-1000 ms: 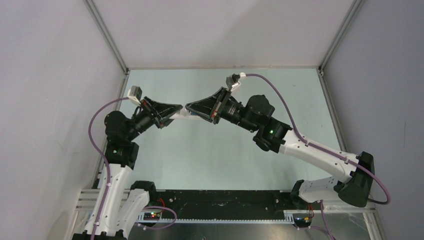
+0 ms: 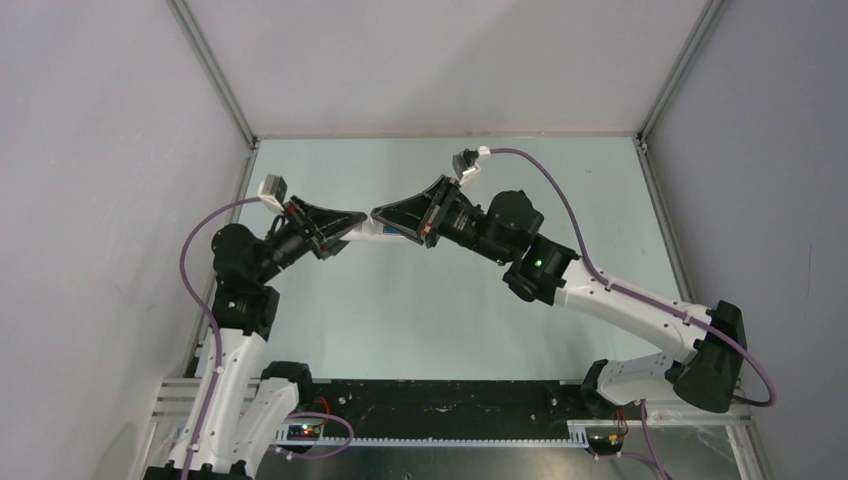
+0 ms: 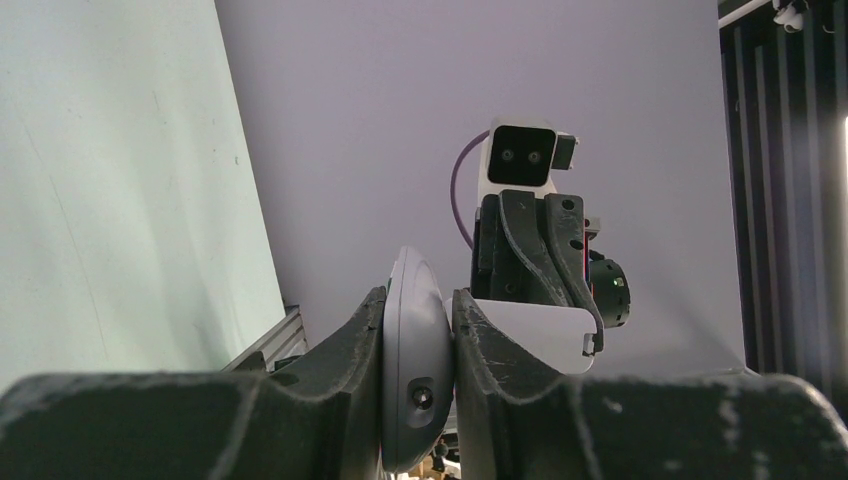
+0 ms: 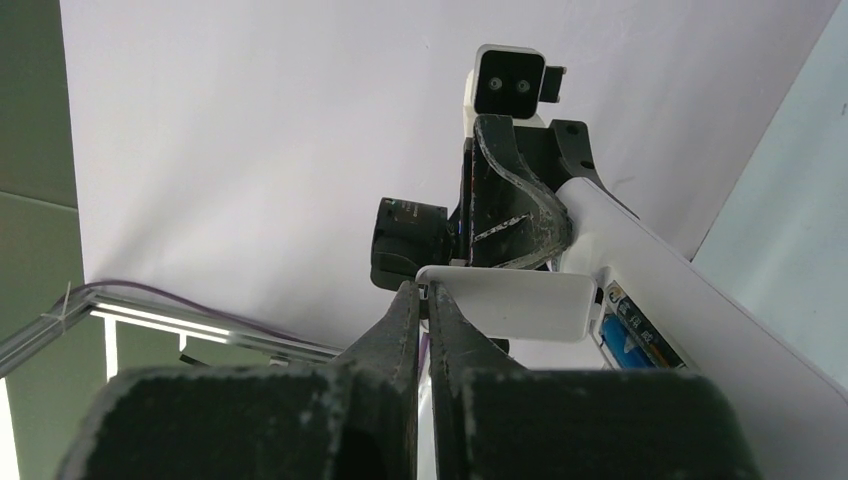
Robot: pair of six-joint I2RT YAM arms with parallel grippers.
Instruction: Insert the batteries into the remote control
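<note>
My left gripper (image 2: pixel 362 218) is shut on the white remote control (image 3: pixel 414 360), holding it above the table. In the right wrist view the remote's body (image 4: pixel 720 350) shows an open compartment with batteries (image 4: pixel 632 335) inside, one blue, one dark. My right gripper (image 2: pixel 376 214) faces the left one, shut, its tips at the left edge of the white battery cover (image 4: pixel 510 303), which stands out beside the compartment and looks pinched between them. The top view mostly hides the remote under both grippers.
The pale table (image 2: pixel 460 320) is bare below the arms. Grey walls (image 2: pixel 120 150) and metal rails enclose it on the sides and back.
Both arms have shifted very slightly in the top view; the grippers remain together over the remote.
</note>
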